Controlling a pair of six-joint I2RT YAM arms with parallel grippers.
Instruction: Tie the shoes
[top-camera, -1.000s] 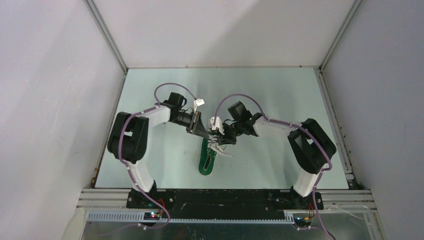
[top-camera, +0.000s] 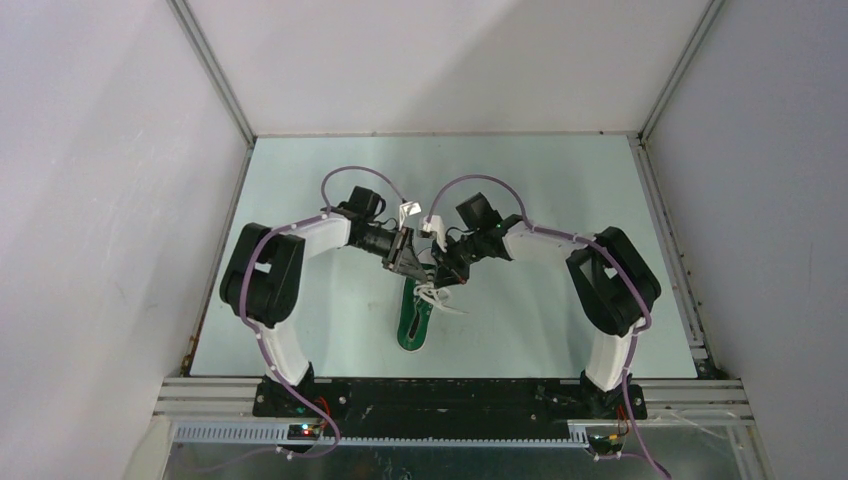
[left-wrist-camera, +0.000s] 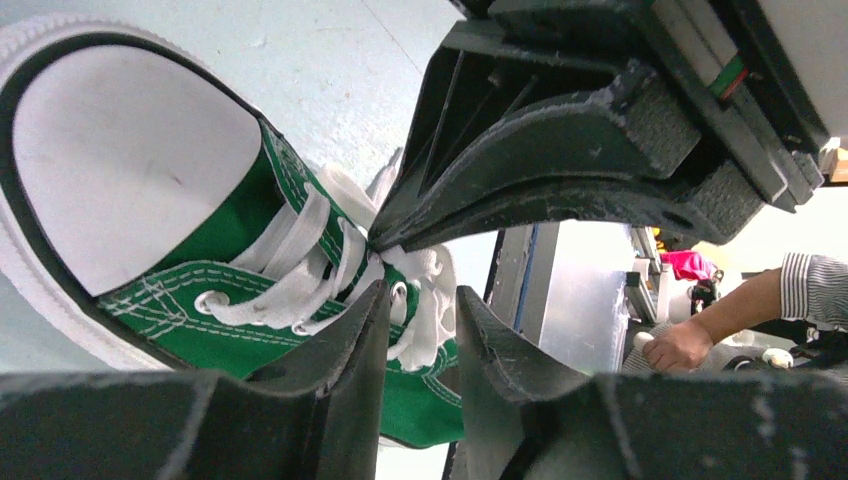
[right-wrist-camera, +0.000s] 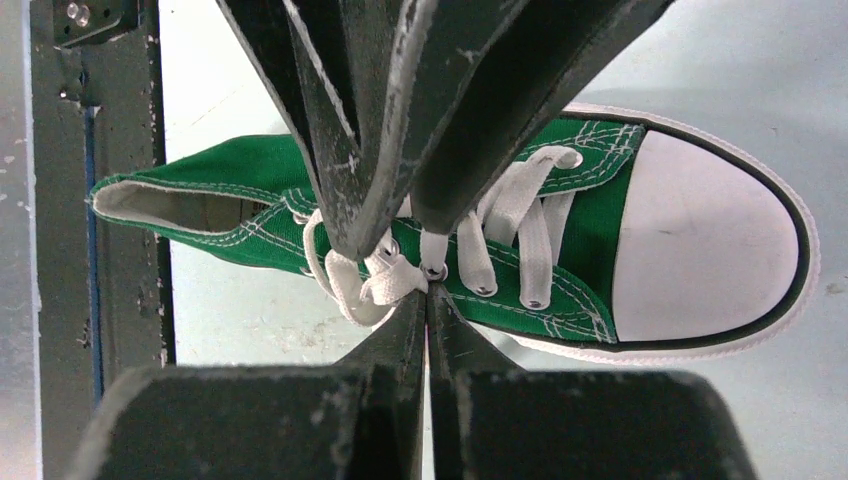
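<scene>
A green canvas shoe (top-camera: 414, 320) with white laces lies in the middle of the table, under both grippers. Its white toe cap (left-wrist-camera: 135, 160) and bunched laces show in the left wrist view; in the right wrist view the toe (right-wrist-camera: 710, 240) points right. My left gripper is at the laces, fingers part open around a lace loop, not visibly closed on it. My right gripper is shut, its tips down in the lace knot beside the eyelets; whether a lace is pinched between them is unclear. The two grippers nearly touch.
The pale tabletop (top-camera: 560, 320) is clear around the shoe, bordered by metal rails. A person's arm (left-wrist-camera: 760, 310) and cluttered items show beyond the table edge in the left wrist view.
Over the last second my left arm has moved slightly right toward the shoe's laces, and my right arm has shifted a little. The shoe stays in place.
</scene>
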